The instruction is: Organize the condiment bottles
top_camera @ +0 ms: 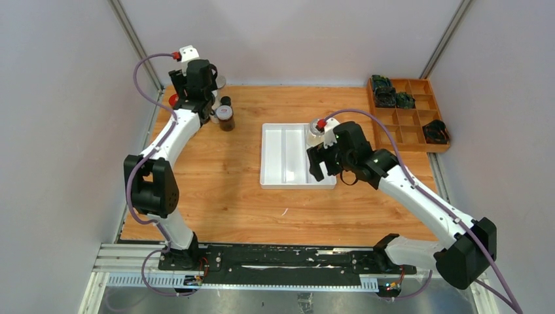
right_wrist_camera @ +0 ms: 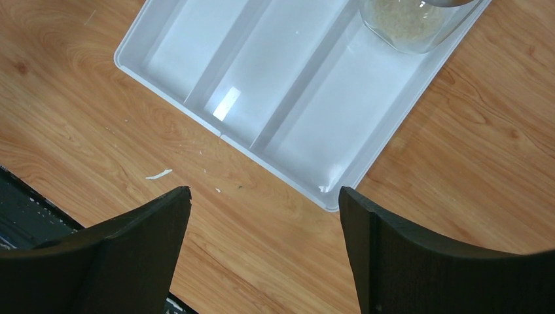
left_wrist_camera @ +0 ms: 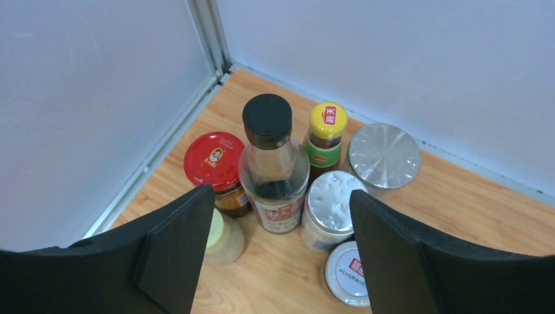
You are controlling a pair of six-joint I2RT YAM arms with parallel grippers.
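Note:
In the left wrist view, a clear bottle with a black cap [left_wrist_camera: 275, 167] stands upright between the fingertips of my open left gripper, ungripped. Around it are a red-lidded jar [left_wrist_camera: 214, 160], a yellow-capped bottle [left_wrist_camera: 327, 124], a silver-lidded jar [left_wrist_camera: 385, 156], a shaker with a holed lid [left_wrist_camera: 330, 199], a white-lidded jar [left_wrist_camera: 348, 271] and a pale-lidded jar [left_wrist_camera: 224, 239]. A glass jar with pale grains [right_wrist_camera: 402, 23] stands in the right compartment of the white tray [right_wrist_camera: 170, 98]. My right gripper hangs above the tray's front edge, fingers apart and empty.
A wooden compartment box [top_camera: 409, 124] with dark bundles occupies the back right corner. Walls close off the back left corner beside the bottles. Bare tabletop [top_camera: 226, 190] lies between the bottles and the tray.

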